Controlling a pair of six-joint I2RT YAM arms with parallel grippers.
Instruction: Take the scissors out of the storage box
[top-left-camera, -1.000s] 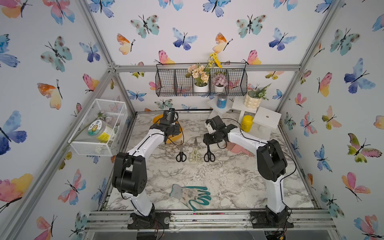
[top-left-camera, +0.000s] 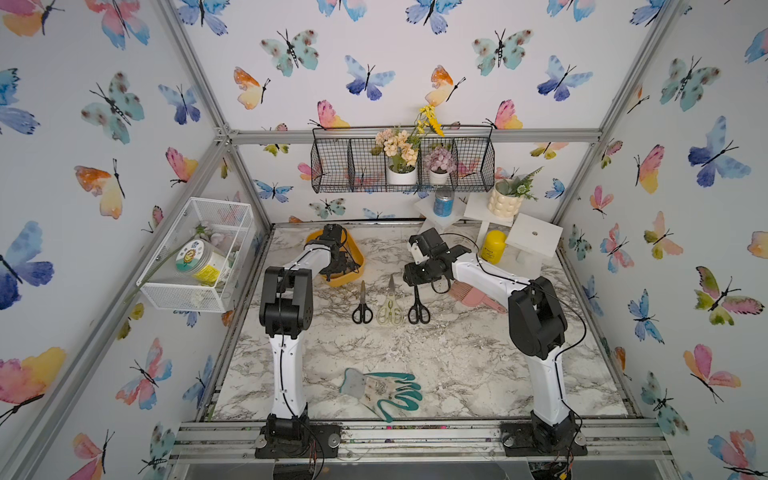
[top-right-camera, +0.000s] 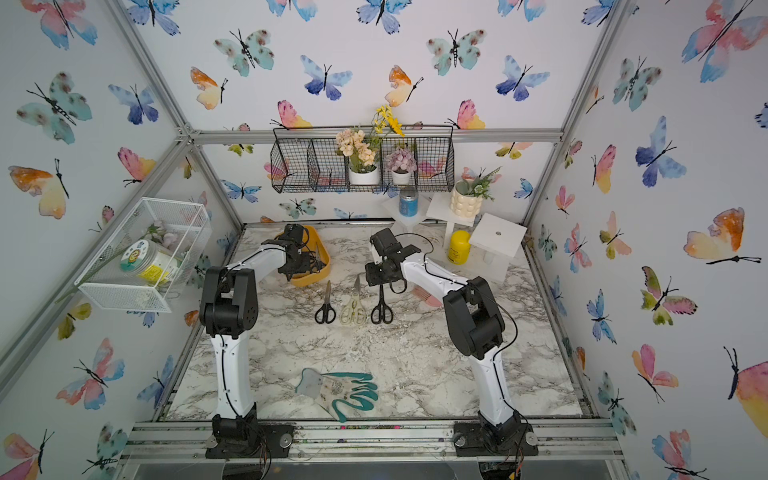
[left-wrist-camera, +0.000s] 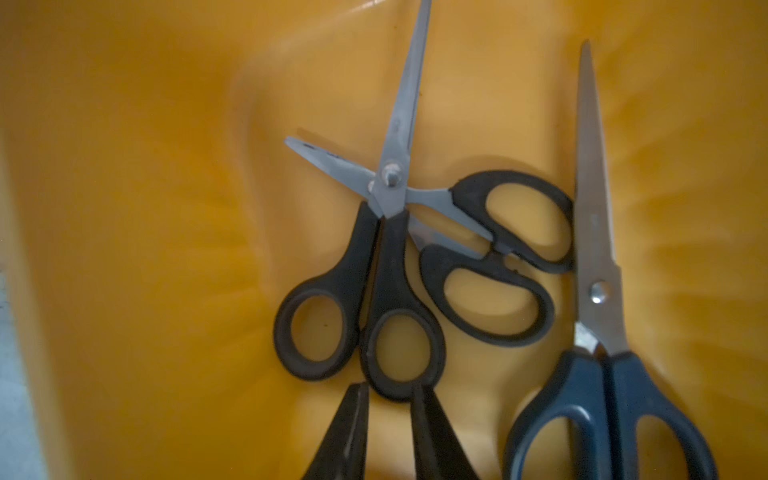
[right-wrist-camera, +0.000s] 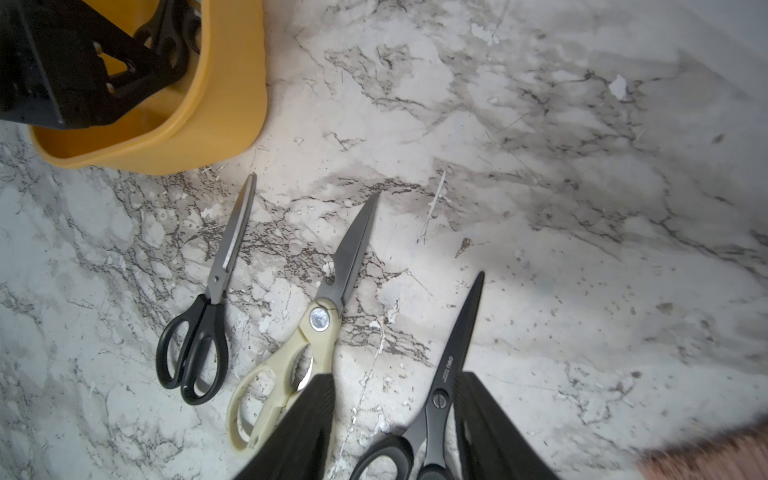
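Observation:
The yellow storage box holds three pairs of scissors in the left wrist view. Black-handled scissors point away from me, crossing over smaller black-handled scissors. Blue-handled scissors lie along the right. My left gripper is over the box, fingers parted, its tips overlapping the near loop of the upper black pair in view; nothing is held. On the table lie black-handled scissors, cream-handled scissors and all-black scissors. Above the last two hovers my right gripper, open and empty.
A pink brush lies right of the all-black scissors. A glove rests at the front. White stands and a yellow can occupy the back right. The table's right front is clear.
My left arm has reached toward the back, its elbow swinging rightward and its gripper shifting left over the yellow box. The right gripper has shifted slightly left. The scissors on the table stay put.

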